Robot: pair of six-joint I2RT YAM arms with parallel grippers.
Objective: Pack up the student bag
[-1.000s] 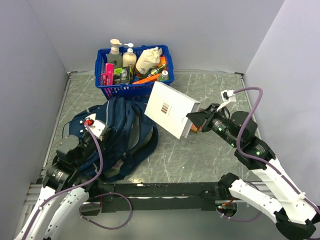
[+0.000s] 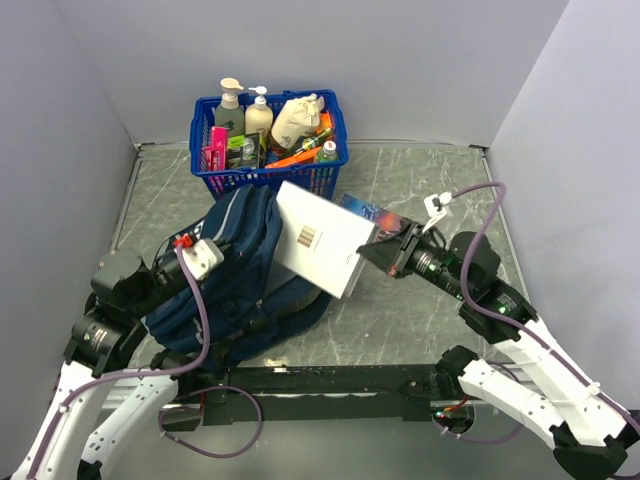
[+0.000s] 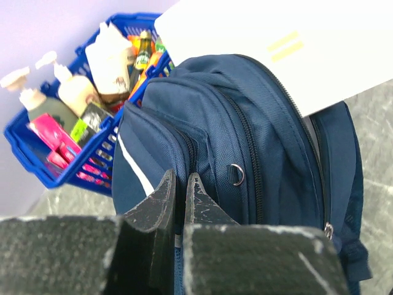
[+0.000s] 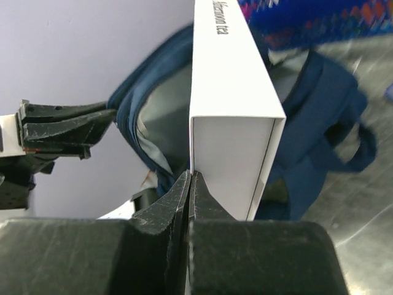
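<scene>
A navy backpack point(image 2: 245, 280) point(image 3: 233, 160) is propped up on the left of the table. My left gripper is shut on the fabric at its top edge. A white box point(image 2: 315, 235) printed "Afternoon tea" point(image 4: 230, 67) hangs tilted beside the bag's opening, with my right gripper shut at its end; the box's edge is at the fingertips. A colourful printed item point(image 2: 365, 208) point(image 4: 313, 18) lies partly hidden behind the box. The inside of the bag shows grey lining in the right wrist view.
A blue basket point(image 2: 200, 150) of bottles, packets and other goods stands at the back, close behind the bag. Bare grey tabletop point(image 2: 440, 190) lies at the back right and along the front right. Walls enclose the sides and back.
The backpack's top has risen with my left gripper and its front straps have shifted. My right gripper and the white box have moved left, lower in the top view, toward the bag.
</scene>
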